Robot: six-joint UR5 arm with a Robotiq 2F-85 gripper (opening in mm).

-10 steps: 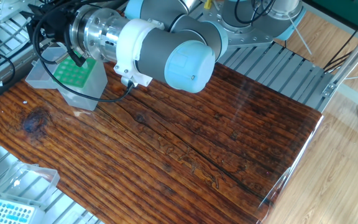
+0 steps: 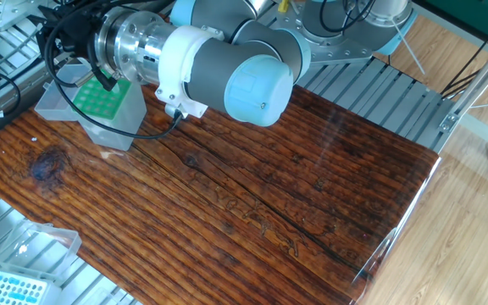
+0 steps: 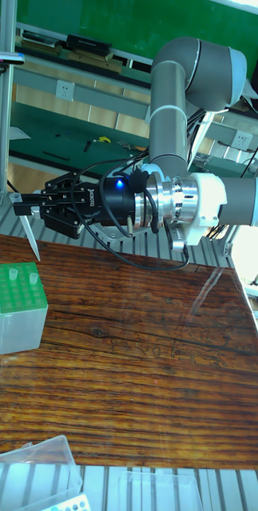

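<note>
In exterior view 3 my gripper [image 3: 24, 204] points left, shut on a whitish pipette tip [image 3: 31, 239]. The tip hangs at a slant, narrow end down, above and apart from the green-topped tip box [image 3: 23, 328]. A few pale tips [image 3: 33, 278] stand up from the box's green rack; its frosted body rests on the wooden board. Exterior view 2 has this tip box [image 2: 113, 127] at upper left, its clear lid [image 2: 56, 103] folded open to the left. There the arm and a cable cover much of the gripper, and its held tip cannot be made out.
Bare wooden board [image 2: 252, 203] stretches right and forward of the box. At the near left lie a clear open lid [image 2: 45, 247] and a white rack with blue spots [image 2: 8, 290]. A black cable [image 2: 138, 135] loops beneath the wrist across the box.
</note>
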